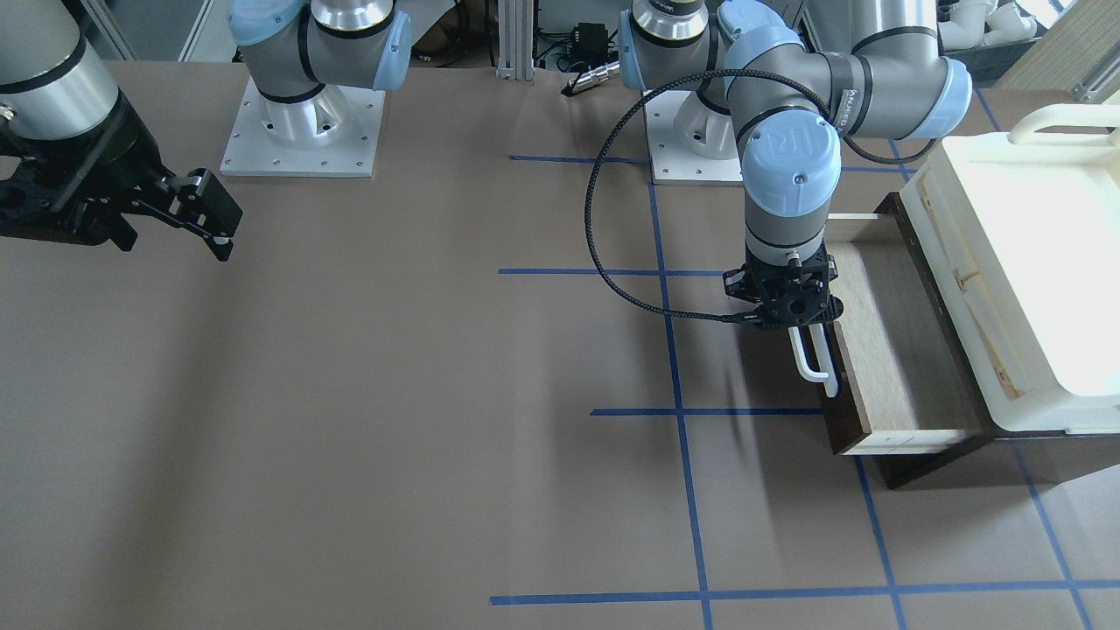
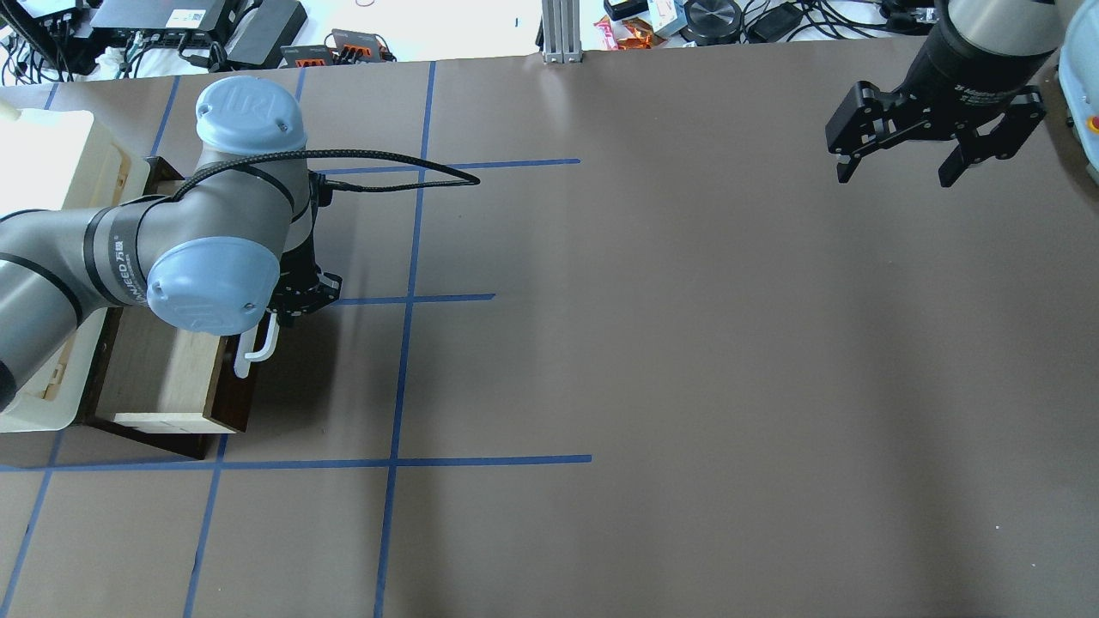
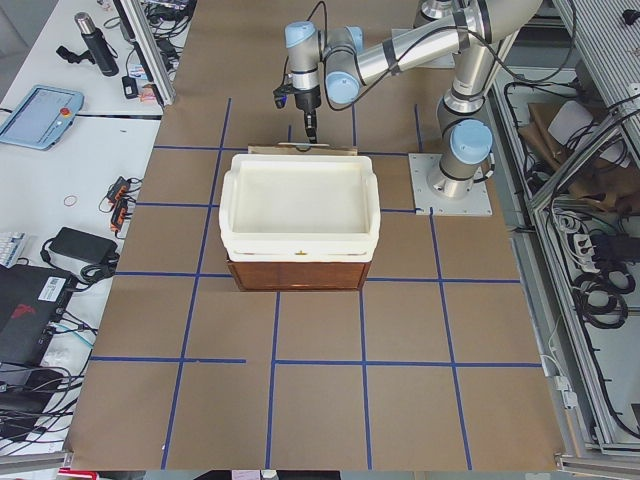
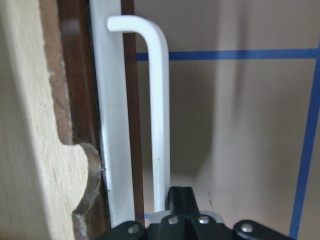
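Observation:
A dark wooden box with an open drawer [image 1: 898, 346] stands at the right in the front view, a white lid tray [image 1: 1039, 262] on top. The drawer front carries a white handle [image 4: 160, 115], seen upright in the wrist view. My gripper [image 1: 798, 310] points down at this handle; in the wrist view its black fingers [image 4: 182, 205] meet the lower part of the handle. Whether they are closed on it is hidden.
A second arm [image 1: 136, 199] hangs at the front view's far left. The taped floor [image 2: 670, 360] beside the drawer is clear. Cables and equipment lie along the outer edges.

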